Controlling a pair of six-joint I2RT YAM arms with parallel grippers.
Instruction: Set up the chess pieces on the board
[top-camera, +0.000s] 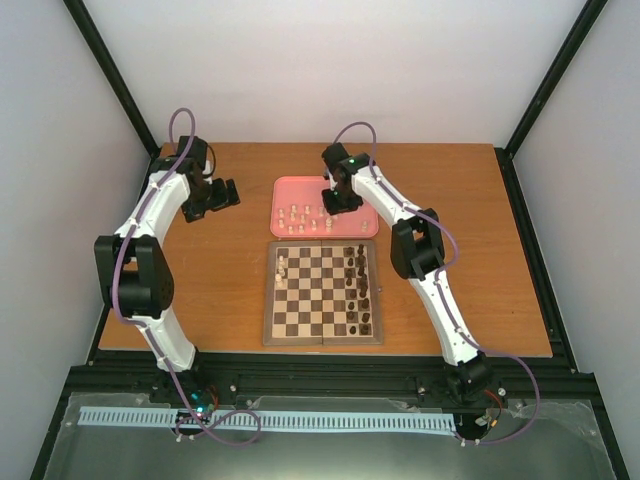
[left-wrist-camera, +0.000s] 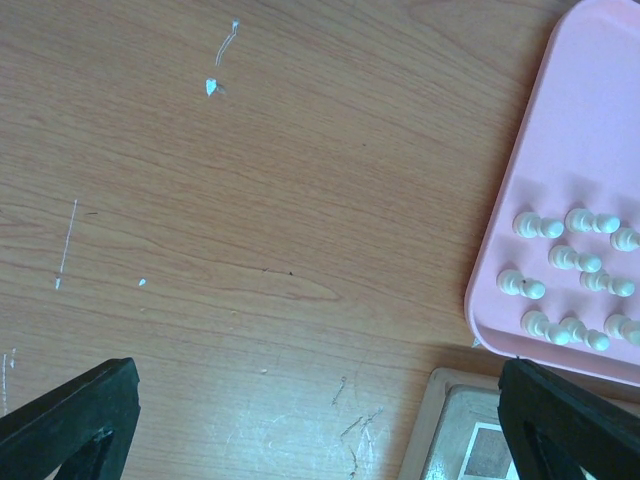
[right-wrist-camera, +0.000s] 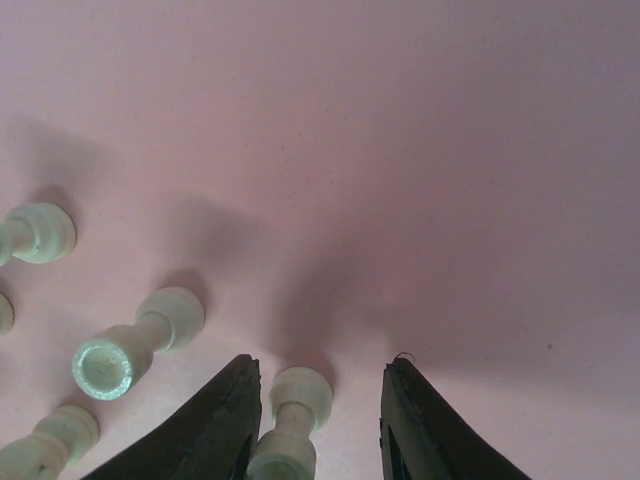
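White chess pieces (left-wrist-camera: 548, 327) stand in the pink tray (top-camera: 290, 187). The chessboard (top-camera: 312, 298) holds dark pieces (top-camera: 364, 304) along its right side and a few white ones (top-camera: 281, 268) at its upper left. Over the tray, my right gripper is partly open. Between its fingers, nearer the left one, a white piece (right-wrist-camera: 298, 405) stands on the tray floor, its top end partly covered by that finger. My left gripper is wide open and empty, above bare wood left of the tray.
Other white pieces (right-wrist-camera: 140, 340) stand close to the left of my right gripper. To its right the tray floor is mostly bare. The wooden table (top-camera: 460, 220) is clear at right, and also between the left arm and the board.
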